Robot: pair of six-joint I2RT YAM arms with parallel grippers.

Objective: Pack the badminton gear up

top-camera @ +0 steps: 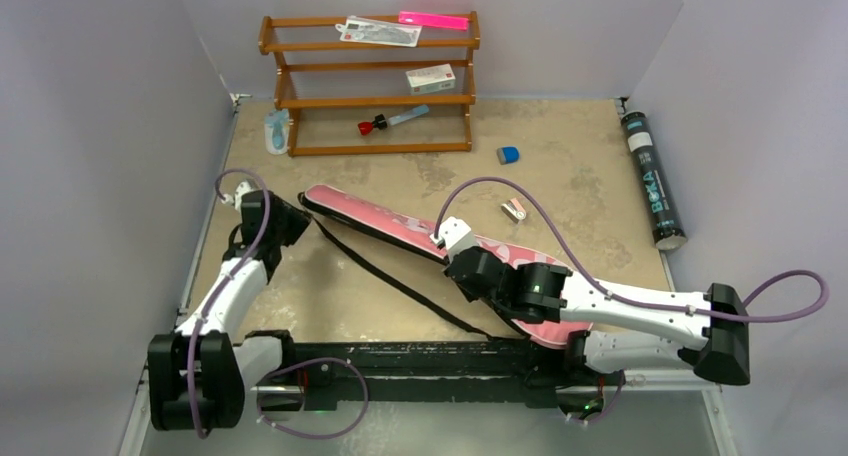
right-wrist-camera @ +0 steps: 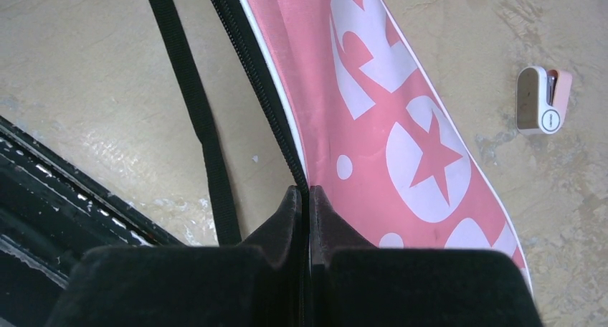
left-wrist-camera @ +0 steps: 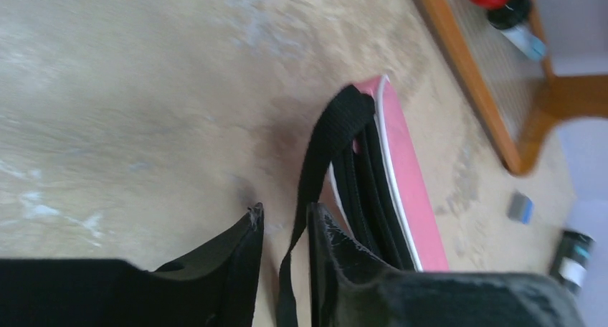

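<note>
A long pink badminton bag [top-camera: 365, 214] with white patterns and a black zipper lies diagonally across the table, its narrow end at left. Its black strap [top-camera: 400, 286] trails along the near side. My left gripper is beside the narrow end, fingers part open; in its wrist view the strap shows behind and between them, apparently not gripped. My right gripper is shut at the zipper edge of the bag's wider section [right-wrist-camera: 423, 169], the black edge running into its fingertips; whether it pinches the edge is hard to tell.
A wooden rack [top-camera: 380, 149] with small boxes stands at the back. A black tube [top-camera: 650, 176] lies along the right wall. A stapler [top-camera: 512, 210] and a blue object [top-camera: 508, 155] sit on the table behind the bag. The far left table has a small pale-blue and white item on it.
</note>
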